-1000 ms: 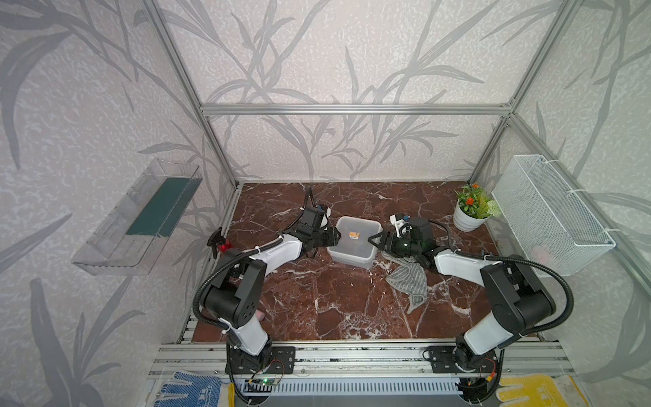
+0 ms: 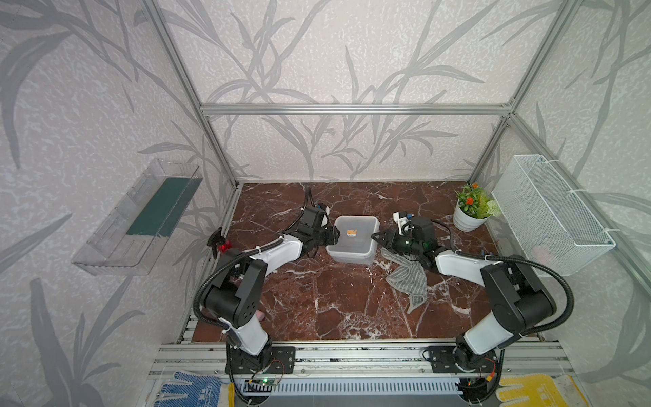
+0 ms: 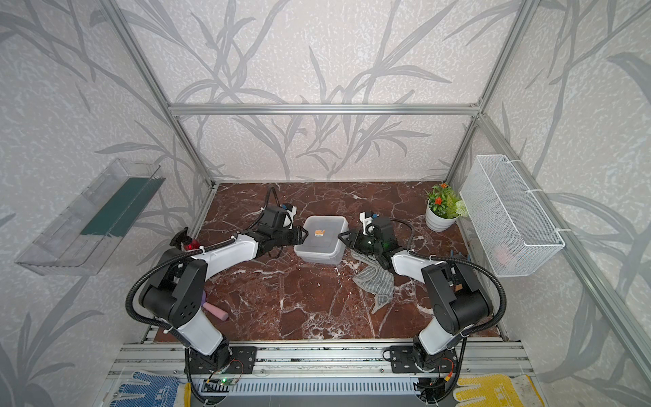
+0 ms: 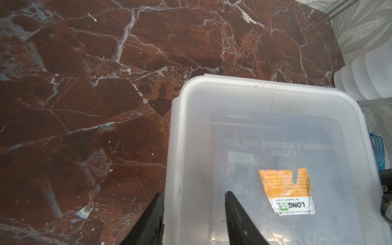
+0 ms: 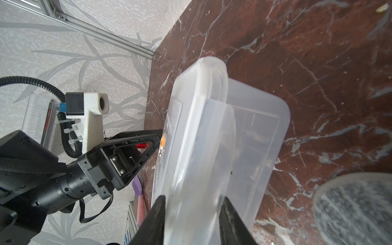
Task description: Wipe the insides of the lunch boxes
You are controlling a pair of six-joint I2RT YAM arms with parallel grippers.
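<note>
A translucent lunch box, its lid on, sits mid-table with an orange label (image 4: 285,189) on top. My left gripper is shut on the left wall of the box, the rim running between its fingers. My right gripper is at the right wall, part open, its fingers either side of that wall; whether it touches is unclear. A grey striped cloth (image 2: 410,285) lies crumpled on the table beside and below the right gripper.
A potted plant (image 2: 468,217) stands at the back right. Wire baskets (image 2: 556,203) hang at both sides. A pink-handled utensil (image 3: 215,310) lies at the front left. The back and front middle of the table are clear.
My right gripper has shifted slightly right and up along the box's right wall. The box has shifted very slightly; my left gripper has moved slightly toward the back.
</note>
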